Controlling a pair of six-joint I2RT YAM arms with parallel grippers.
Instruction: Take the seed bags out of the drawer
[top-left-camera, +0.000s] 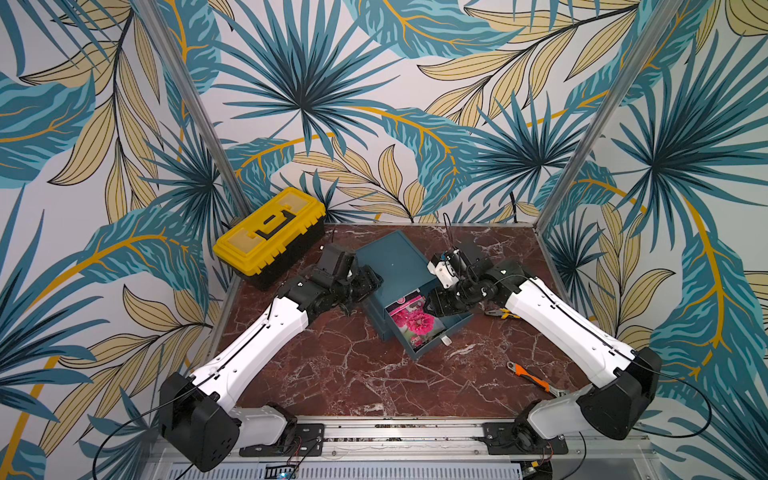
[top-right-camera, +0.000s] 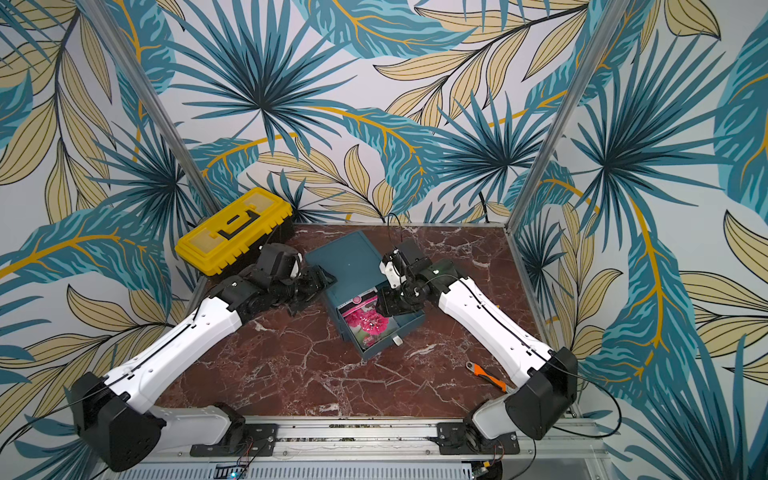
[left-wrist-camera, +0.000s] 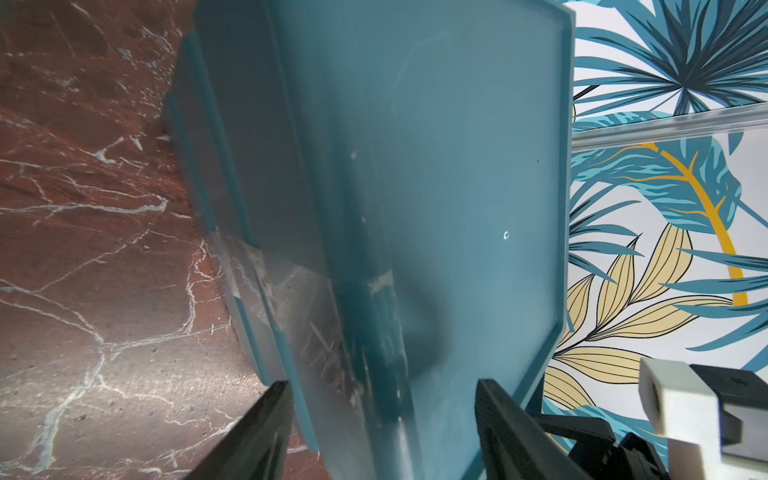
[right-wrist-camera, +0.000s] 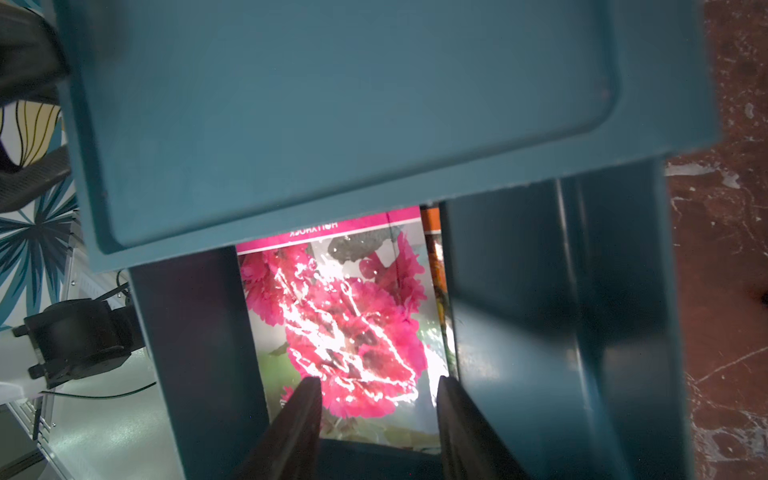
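The teal drawer unit (top-left-camera: 392, 257) stands mid-table with its top drawer (right-wrist-camera: 512, 320) pulled out toward the front. Inside lies a seed bag (right-wrist-camera: 344, 320) with pink hollyhock flowers; its upper end is under the unit's top, and an orange-edged bag (right-wrist-camera: 436, 264) peeks out beside it. My right gripper is open above the drawer, the flowered bag below its fingers, with nothing between them. At the unit's left side, my left gripper is part open, its fingers apart with the unit's edge in view between them; whether they touch it I cannot tell.
A yellow toolbox (top-left-camera: 270, 228) stands at the back left. An orange-handled wrench (top-left-camera: 534, 379) lies at the front right, and pliers (top-left-camera: 501, 313) show partly beside the right arm. The front middle of the table is bare.
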